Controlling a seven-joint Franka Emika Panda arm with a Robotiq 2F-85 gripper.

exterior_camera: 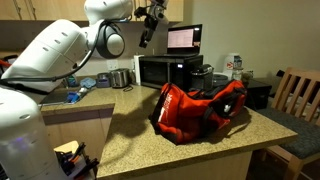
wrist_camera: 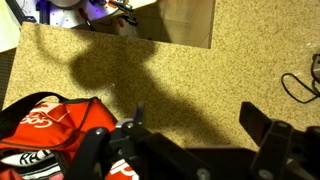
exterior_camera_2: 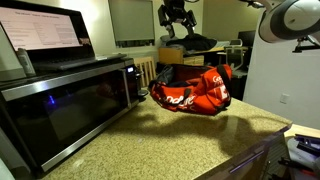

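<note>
A red and black bag [exterior_camera: 195,112] with white lettering lies slumped on the speckled counter [exterior_camera: 140,150]. In exterior view 2 the same bag [exterior_camera_2: 195,95] rests toward the counter's far end. High above the counter hangs my gripper [exterior_camera: 147,38], well clear of the bag. From the wrist, the gripper is open, its two fingers wide apart with only bare counter below the gap. Part of the bag [wrist_camera: 70,130] shows at lower left, beneath the left finger.
A black microwave [exterior_camera_2: 75,110] with a laptop [exterior_camera_2: 45,35] on top stands along the counter. A toaster [exterior_camera: 119,78] is farther back. In the wrist view a black cable [wrist_camera: 298,85] lies at the right. Bare counter stretches in front of the bag. A wooden chair [exterior_camera: 295,105] stands beyond the counter's right end.
</note>
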